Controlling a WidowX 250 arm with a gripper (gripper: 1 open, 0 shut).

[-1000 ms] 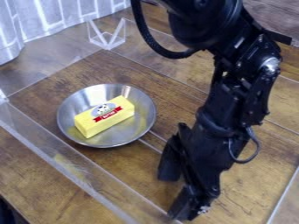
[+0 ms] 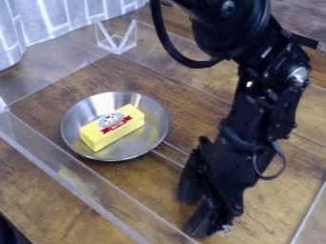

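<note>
A yellow block (image 2: 102, 134) with a red label and a cow print, like a butter pack, lies in a round metal pan (image 2: 147, 106) on the wooden table. The black gripper (image 2: 193, 203) is low over the table at the lower right, to the right of and nearer than the pan, apart from it. Its dark fingers blend together, so how far they stand open and whether anything is between them is hard to see.
A small clear acrylic piece (image 2: 116, 35) stands at the back left. Clear panel edges run along the left side. A white curtain (image 2: 32, 24) hangs behind. The table around the pan is bare.
The arm and gripper have shifted very slightly down and to the right. The pan and yellow block have not moved.
</note>
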